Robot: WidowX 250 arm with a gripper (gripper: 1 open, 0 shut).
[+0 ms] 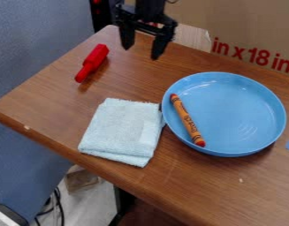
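Note:
My black gripper hangs over the back of the wooden table, open, with nothing visible between its fingers. A red cylindrical object lies to its left. On the right, an orange crayon-like stick lies on a blue plate. A folded pale cloth lies left of the plate.
A cardboard box stands behind the table. The wooden table has bare room at its left and middle back. Its left edge drops to the floor, where cables lie.

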